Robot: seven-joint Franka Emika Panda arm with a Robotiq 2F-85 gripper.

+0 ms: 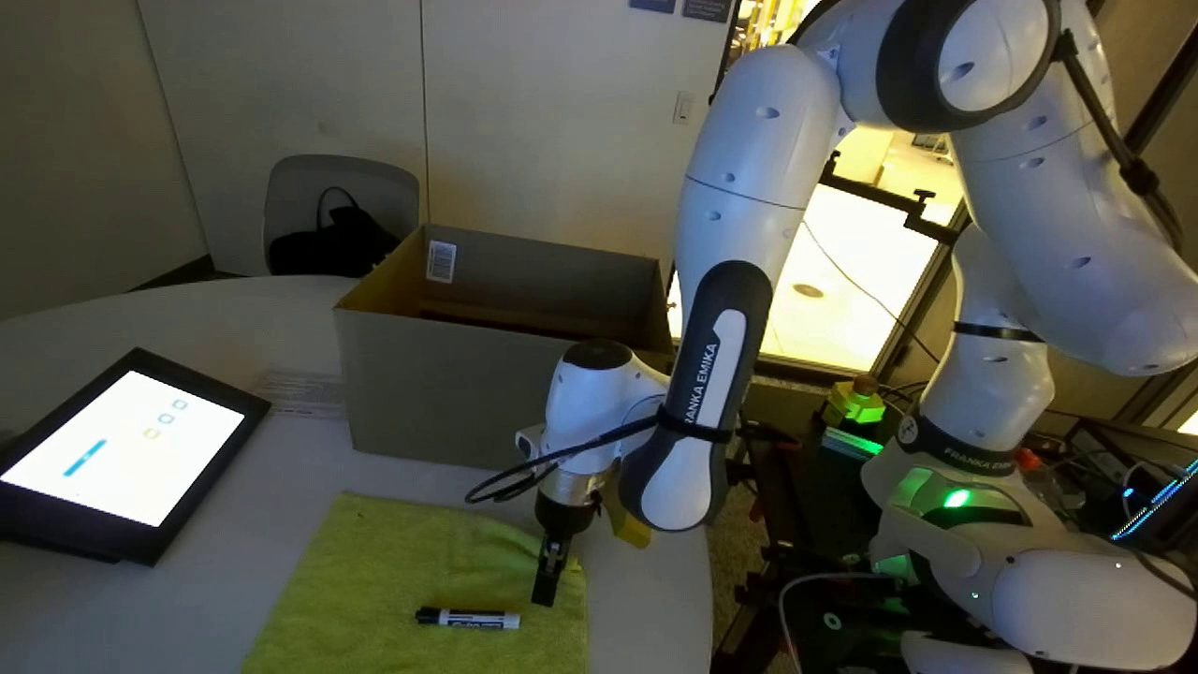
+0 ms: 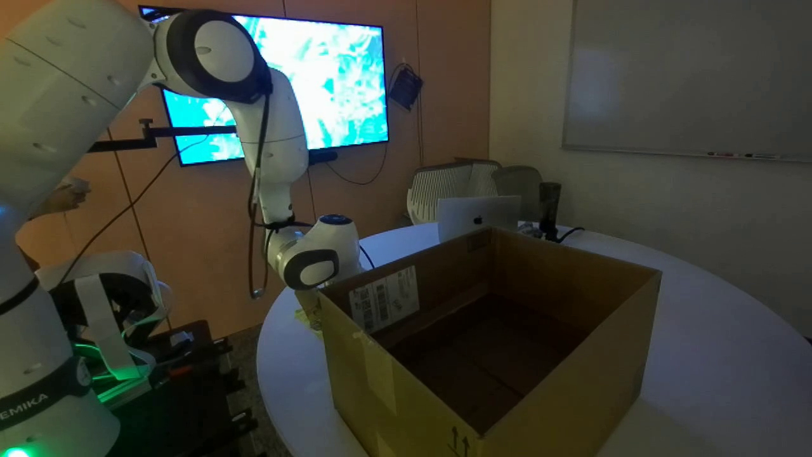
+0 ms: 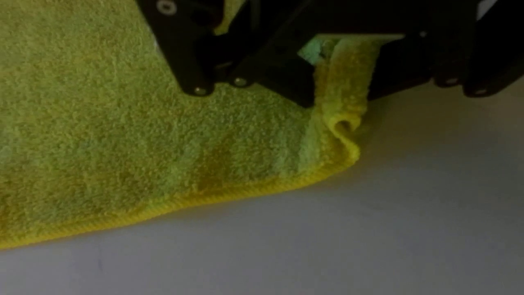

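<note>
A yellow-green cloth lies on the white table, with a black-and-white marker resting on it. My gripper points down at the cloth's right-hand side, a little to the right of the marker. In the wrist view, a raised fold of the cloth stands between the two fingers of my gripper, which are some way apart. The fold fills most of the gap; whether both fingers press on it cannot be told. The box hides the gripper in exterior view 2.
A large open cardboard box stands behind the cloth; its visible inside looks empty. A lit tablet sits to the left. Bare table borders the cloth's edge.
</note>
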